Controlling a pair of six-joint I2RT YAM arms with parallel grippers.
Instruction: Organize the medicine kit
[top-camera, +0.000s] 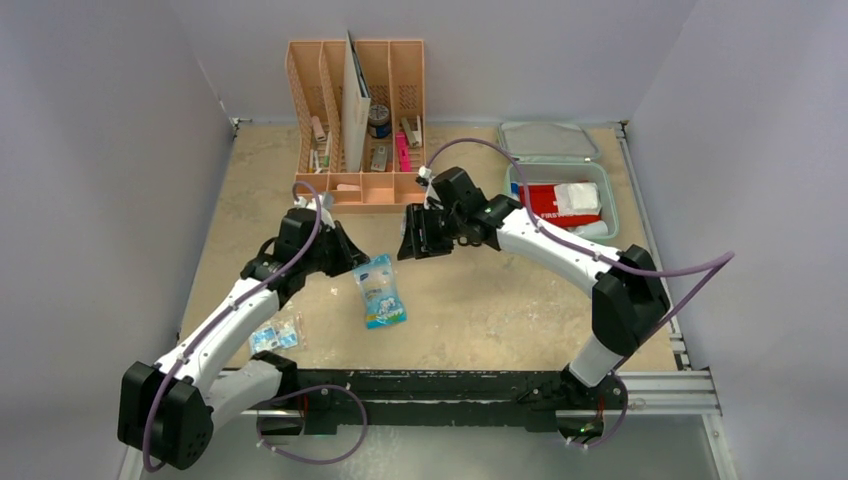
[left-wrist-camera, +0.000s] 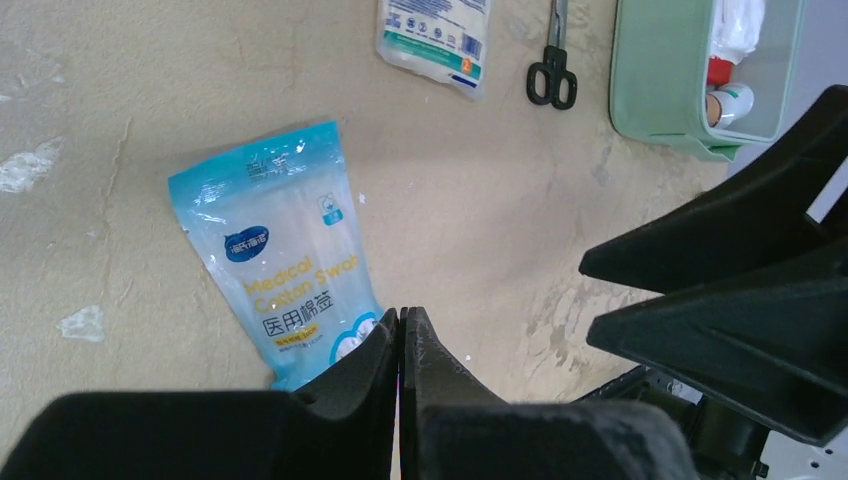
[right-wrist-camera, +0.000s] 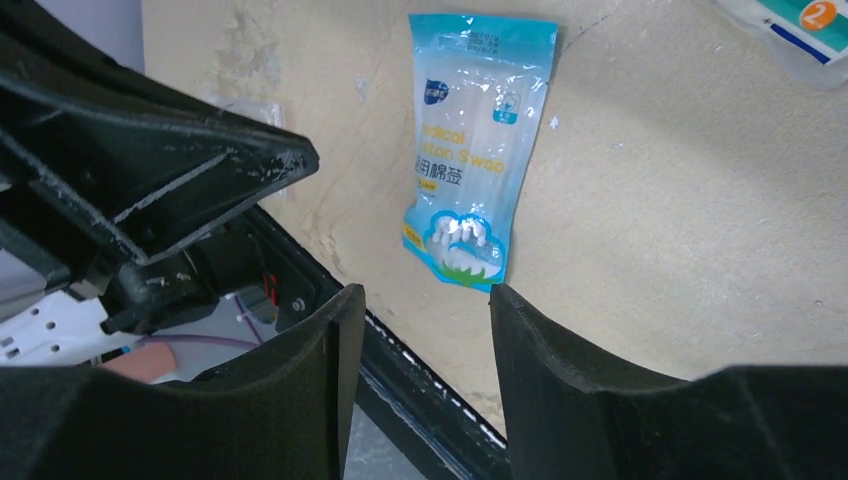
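Observation:
A blue-and-white cotton swab bag appears full-face below my left gripper. That gripper is shut, with its joined tips overlapping the bag's lower end in the left wrist view. From the right wrist view, the left fingertip stands clear of the bag, with nothing visible in it. Whether the bag rests fully flat cannot be told. Open and empty, my right gripper faces the left one, its fingers apart on both sides of a gap. A white-and-green packet lies on the table.
A pink divided organizer holds small items at the back. At back right stands a green box with a red pouch and white packs, its lid behind. Black-handled scissors lie near it. Small packets lie front left.

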